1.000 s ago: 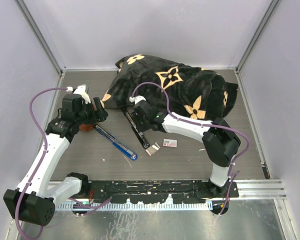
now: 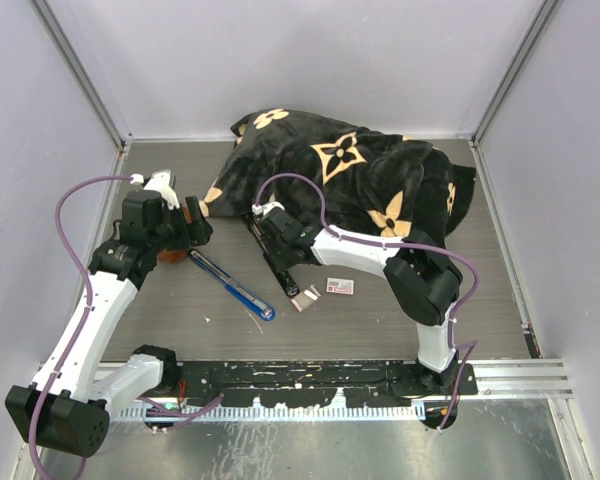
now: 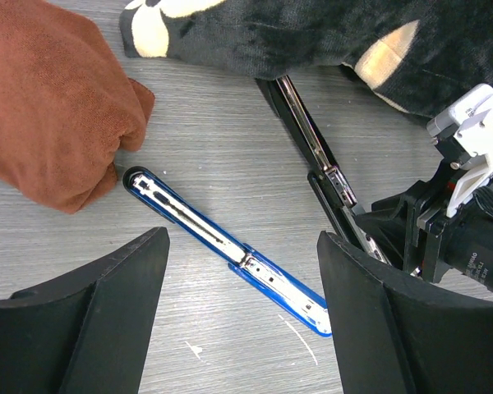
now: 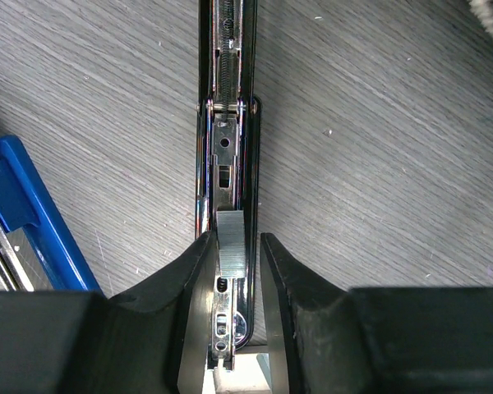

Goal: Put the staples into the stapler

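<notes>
The black stapler (image 4: 226,156) lies unfolded on the table, its metal channel facing up. A grey strip of staples (image 4: 231,244) rests in or on that channel, toward the near end. My right gripper stands over it, fingers apart on either side of the strip, with a gap showing at least on the right. Up and to the left, my left gripper is open and empty above the table. Past its fingers lies a blue stapler (image 3: 201,222), likewise unfolded. In the top view the right gripper hides the middle of the black stapler (image 2: 281,280).
A black patterned blanket (image 2: 330,170) covers the back and the far end of the black stapler. An orange-brown cloth (image 3: 57,107) lies at the left. Near the right arm are a small staple box (image 2: 340,286) and loose staple strips (image 2: 305,298). The front right is clear.
Over the last second my right gripper has shifted slightly left onto the black stapler. The left arm and both staplers look nearly the same.
</notes>
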